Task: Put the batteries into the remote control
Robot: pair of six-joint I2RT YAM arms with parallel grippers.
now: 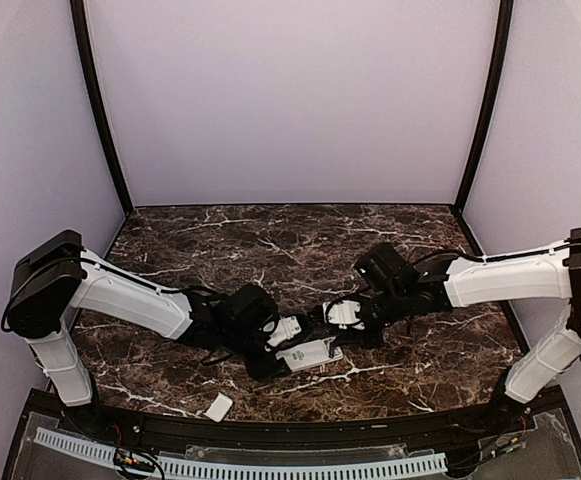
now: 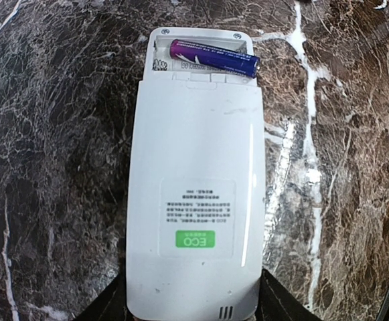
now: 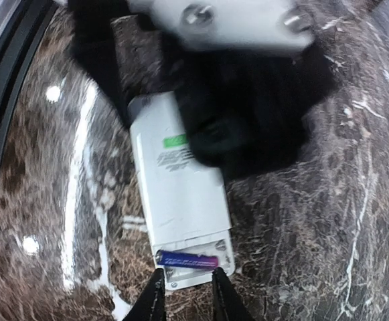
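Note:
The white remote (image 2: 194,147) lies back side up with its battery compartment uncovered. A purple-blue battery (image 2: 214,58) rests slantwise in that compartment, one end over the side wall beyond the spring-free side. My left gripper stands open around the remote's opposite end, a finger on each side. Above the compartment end is my right gripper, its fingers parted with nothing seen held; the battery (image 3: 189,260) shows just beyond its tips. In the top view the arms hide part of the remote (image 1: 310,354).
A small white piece (image 1: 219,407), likely the battery cover, lies at the front left of the dark marble table (image 1: 290,240). A white vein in the marble shows just in front of the remote. The back of the table is clear.

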